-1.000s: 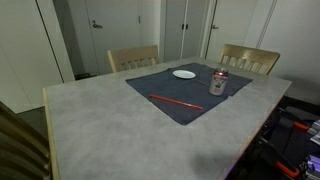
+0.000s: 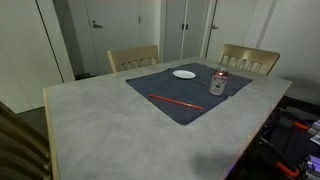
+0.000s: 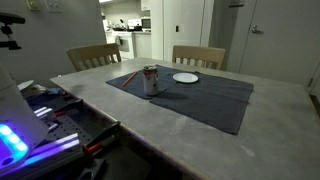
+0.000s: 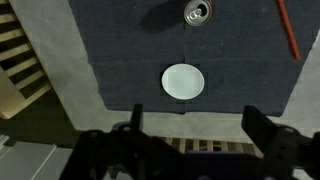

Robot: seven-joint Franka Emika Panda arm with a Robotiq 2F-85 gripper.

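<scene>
My gripper stands open at the lower edge of the wrist view, high above the table, with nothing between its fingers. A white round plate (image 4: 182, 81) lies flat on the dark cloth (image 4: 125, 60), beyond the fingertips. Upright on the same cloth is a can (image 2: 219, 82), seen from above as a round top (image 4: 197, 12) in the wrist view. A red-orange stick (image 2: 176, 102) lies on the cloth, apart from both plate and can. In exterior view 1 the gripper is out of sight.
The pale table (image 2: 100, 120) is bare to the left of the cloth in exterior view 1. Chairs stand round it, one at the far side (image 2: 134, 58) and another at the right (image 2: 249, 58). In exterior view 2, the white robot arm (image 3: 22, 120) fills the left edge.
</scene>
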